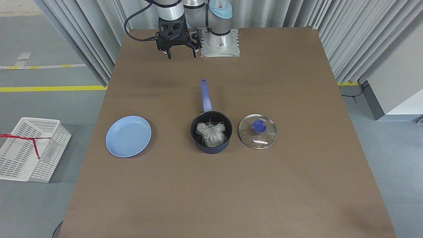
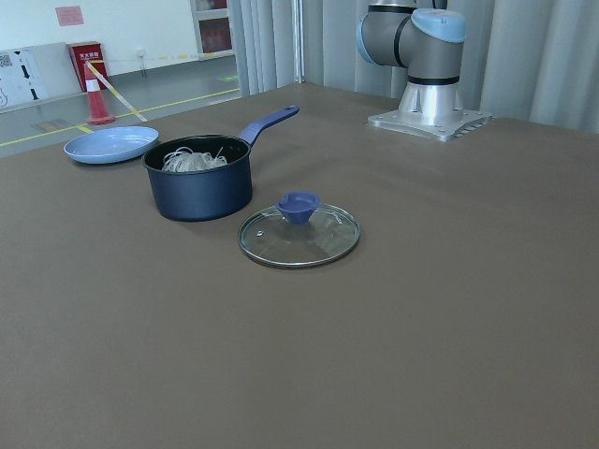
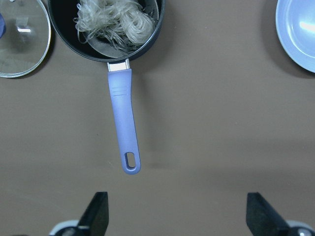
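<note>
A dark blue saucepan (image 1: 198, 142) (image 2: 197, 195) stands mid-table, pale noodles (image 1: 211, 133) (image 3: 113, 22) inside and its blue handle (image 1: 206, 95) (image 3: 123, 113) pointing toward the arm's base. A glass lid with blue knob (image 1: 257, 138) (image 2: 295, 248) (image 3: 19, 49) lies flat beside it. A blue plate (image 1: 128, 135) (image 2: 110, 142) (image 3: 302, 29) lies on the other side of the pan. My black gripper (image 1: 182, 53) hangs open at the back of the table, beyond the handle's end, nothing between its fingers.
The arm's base plate (image 1: 220, 49) (image 2: 426, 122) is at the back edge. The brown table (image 1: 222, 190) is otherwise clear, with wide room in front. A white basket (image 1: 55, 154) is on the floor off the table.
</note>
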